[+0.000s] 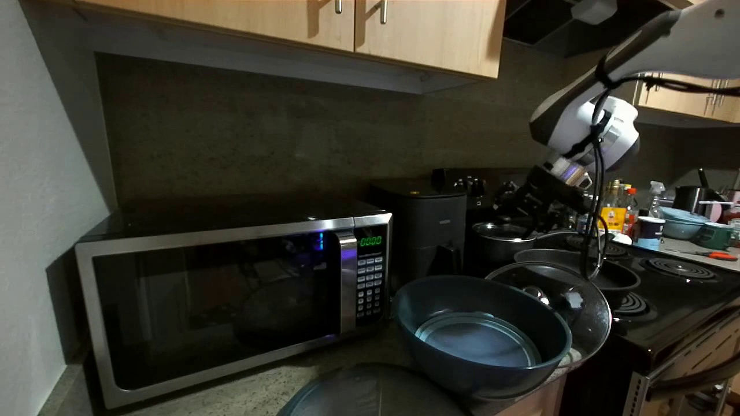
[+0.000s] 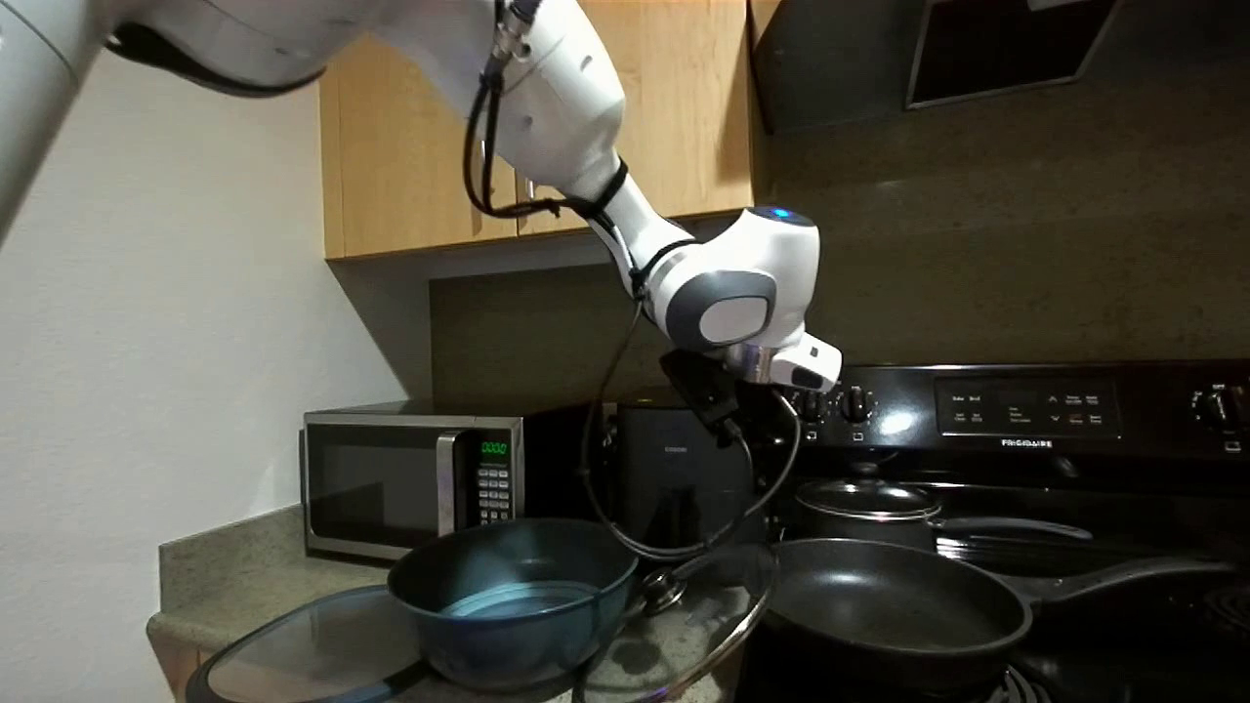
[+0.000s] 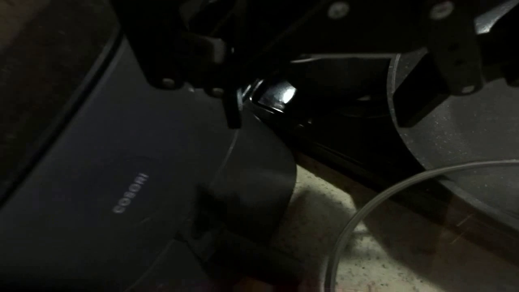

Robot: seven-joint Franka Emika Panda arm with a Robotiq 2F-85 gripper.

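Observation:
My gripper stands open, its two dark fingers point(image 3: 233, 112) wide apart with nothing seen between them. In the wrist view it hangs over the gap between the black air fryer point(image 3: 131, 194) and a pan point(image 3: 486, 117). Exterior view 1 has the gripper point(image 1: 517, 208) near the lidded pot point(image 1: 496, 242), in front of the stove's back panel. From the other side, the dark gripper point(image 2: 706, 398) overlaps the air fryer point(image 2: 668, 469); its fingertips are hard to make out there.
A microwave point(image 1: 229, 298) with its door shut stands left. On the counter are a blue-green bowl point(image 1: 485, 371), a dark-rimmed lid point(image 1: 374, 395) and a glass lid point(image 2: 691, 633) close to the skillet point(image 2: 891, 598). Cables point(image 2: 609, 504) loop below the wrist. Cabinets point(image 1: 430, 31) hang overhead.

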